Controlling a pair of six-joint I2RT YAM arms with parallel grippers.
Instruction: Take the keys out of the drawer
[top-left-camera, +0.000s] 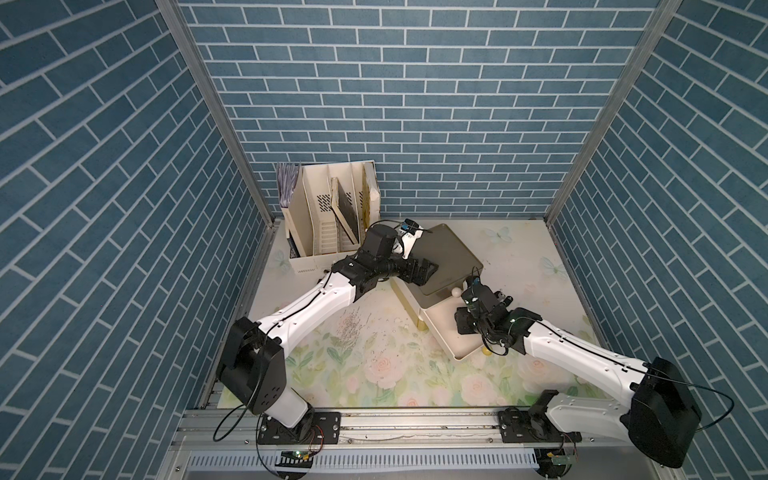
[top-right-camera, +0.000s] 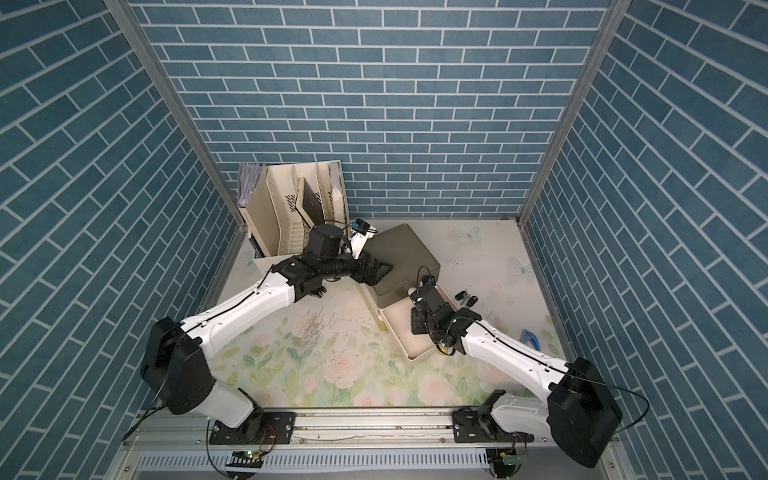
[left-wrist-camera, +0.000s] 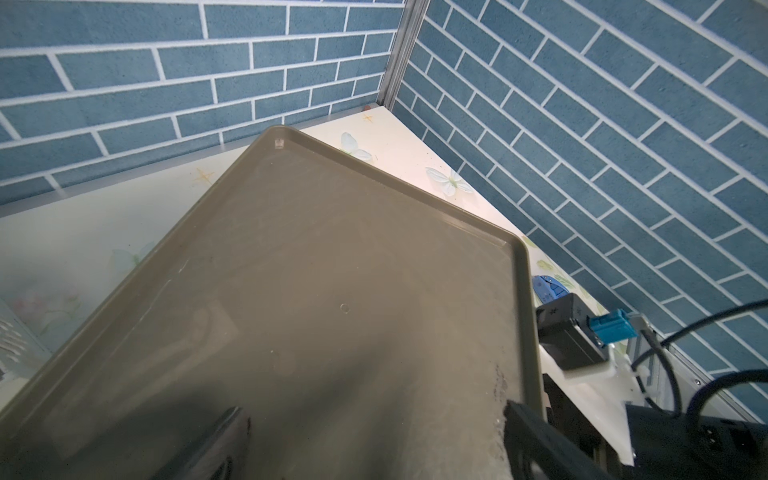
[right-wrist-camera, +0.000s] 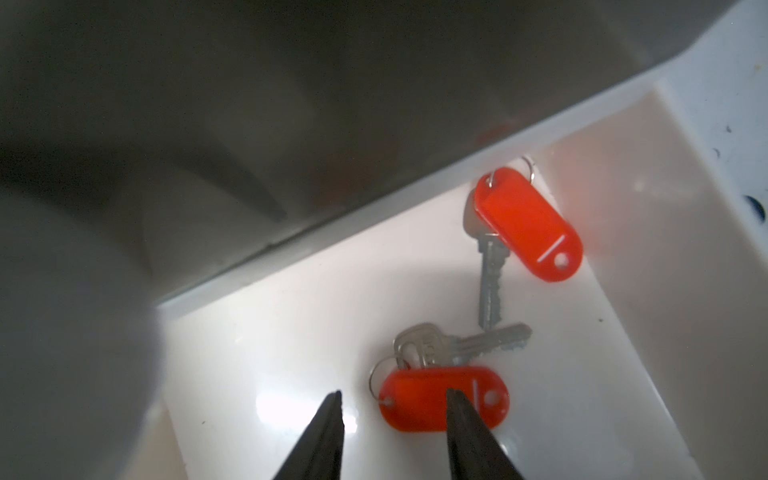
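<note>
An open cream drawer (top-left-camera: 448, 340) sits beneath a dark olive tray (left-wrist-camera: 344, 240). In the right wrist view it holds two keys with red tags: one upper key tag (right-wrist-camera: 528, 224) in the far corner and a lower key tag (right-wrist-camera: 440, 400) nearer. My right gripper is over the drawer, its fingertips part open just short of the lower tag, with the tag's end visible between them. My left gripper hangs over the tray, fingers apart and empty.
A cream file organiser (top-left-camera: 324, 208) stands at the back left. Small dark objects (top-right-camera: 464, 297) and a blue object (top-right-camera: 529, 338) lie right of the drawer. The front left of the table is mostly clear.
</note>
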